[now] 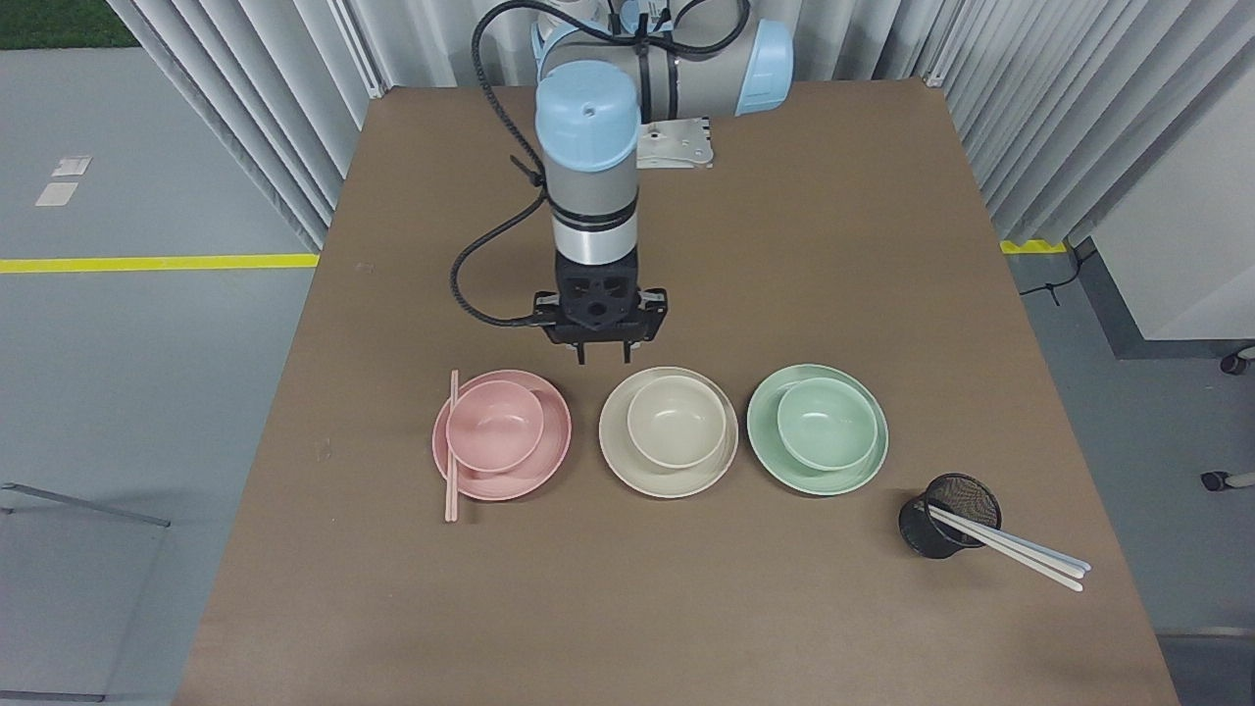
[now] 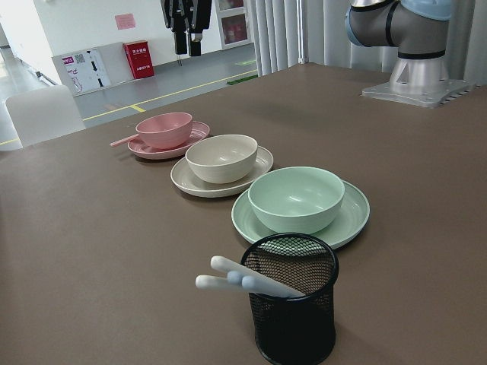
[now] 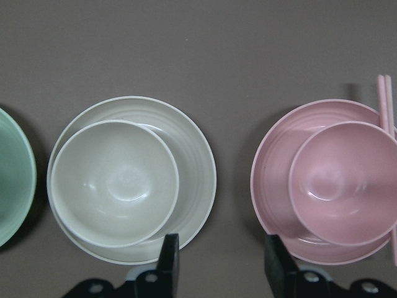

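Observation:
My gripper (image 1: 603,353) hangs above the table behind the gap between the pink and cream settings, fingers apart and empty. A pink bowl (image 1: 495,426) sits on a pink plate (image 1: 535,471), with pink chopsticks (image 1: 452,494) along its left side in the front view. A cream bowl (image 1: 677,422) sits on a cream plate (image 1: 635,465), and a green bowl (image 1: 827,424) on a green plate (image 1: 788,465). In the wrist view, the cream and pink settings lie beyond my open fingertips.
A black mesh cup (image 1: 924,529) holding pale chopsticks (image 1: 1035,563) stands at the front right, leaning out over the rim. The table (image 1: 659,600) is otherwise clear in front of and behind the row of dishes.

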